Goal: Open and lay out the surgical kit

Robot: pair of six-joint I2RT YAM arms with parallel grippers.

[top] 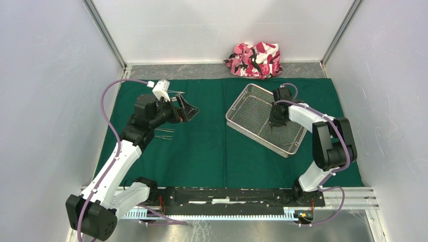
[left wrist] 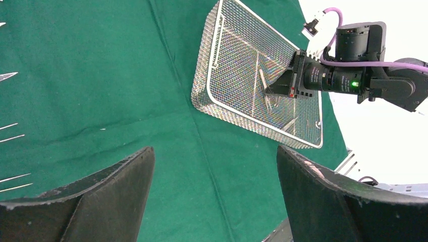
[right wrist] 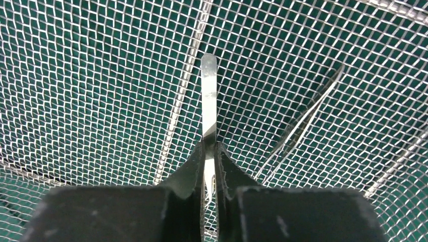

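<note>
A wire mesh tray [top: 242,121] rests on the right half of the green drape. My right gripper is down inside it, fingertips opening to let go of a flat steel handled instrument [right wrist: 209,85]. A pair of slim tweezers [right wrist: 315,108] lies beside that instrument in the tray. My left gripper hangs open and empty over the left half of the drape, left of the tray. Several instruments [left wrist: 12,179] lie in a column on that left half, partly hidden by the left arm in the top view.
A crumpled pink camouflage cloth [top: 255,60] sits behind the drape at the back. The middle and front of the green drape [top: 202,156] are clear. White walls bound both sides and the back.
</note>
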